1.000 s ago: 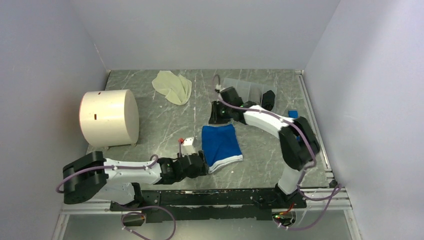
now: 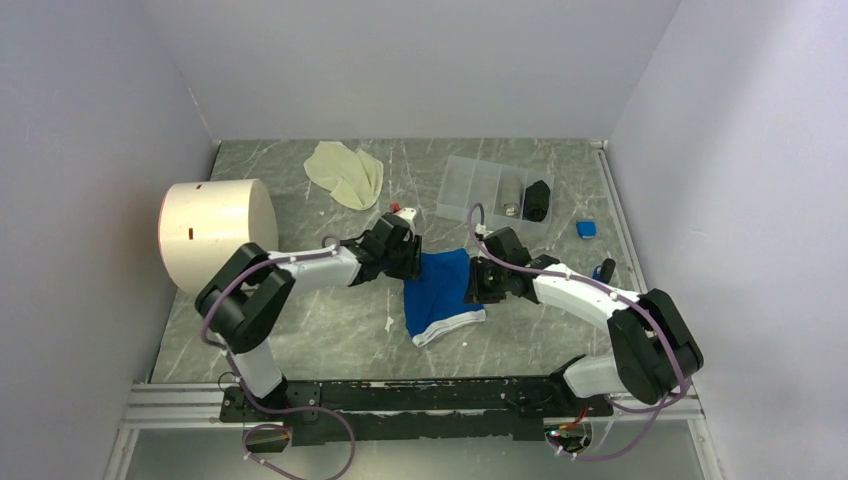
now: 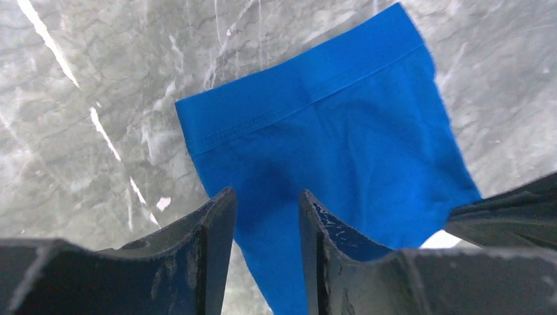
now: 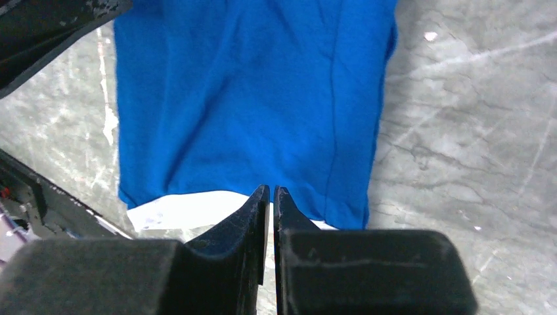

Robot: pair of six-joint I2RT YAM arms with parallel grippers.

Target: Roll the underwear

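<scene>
The blue underwear (image 2: pixel 434 290) lies flat on the table as a folded panel, its white waistband (image 4: pixel 187 210) on the side near the robot's base. Over its far left corner hovers my left gripper, its fingers parted and only cloth below them. In the left wrist view the straight blue hem (image 3: pixel 295 82) shows in full ahead of the fingertips. My right gripper is at the cloth's right edge, its fingertips a narrow gap apart near the waistband. No cloth shows pinched in either gripper. Whether the right fingertips touch the cloth is hard to tell.
Behind the cloth stands a clear divided box (image 2: pixel 455 186) holding a rolled black item (image 2: pixel 537 201). A pale yellow cloth (image 2: pixel 345 175) lies at the back left, beyond a large cream cylinder (image 2: pixel 218 235). Two small blue items sit at the right.
My left gripper has swung from the front left up to the cloth's far left corner. The right one has come from beyond the far edge down along the right side. The underwear stays put.
</scene>
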